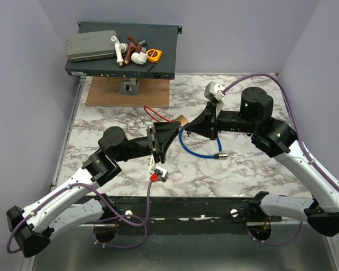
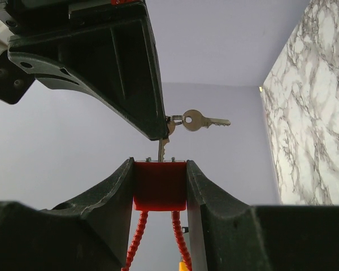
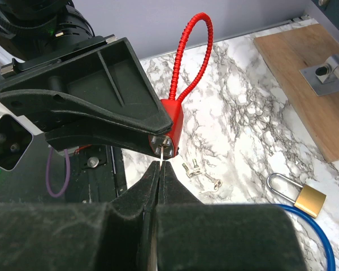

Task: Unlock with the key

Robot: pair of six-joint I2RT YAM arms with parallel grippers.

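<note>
My left gripper [image 1: 174, 127] is shut on a red lock with a red cable shackle, seen as a red loop in the right wrist view. My right gripper is shut at the lock's face, its tips on a thin metal key [image 2: 161, 151] that stands in or against the lock. A second key [image 2: 206, 121] hangs beside it on the ring, next to the right gripper's tip in the left wrist view. How deep the key sits is hard to tell.
A brass padlock [image 3: 310, 200], a blue cable [image 1: 200, 155] and loose keys [image 3: 212, 182] lie on the marble table. A wooden board [image 1: 101, 93] and a shelf holding a grey case [image 1: 90, 45], fittings and a tape measure stand at the back left.
</note>
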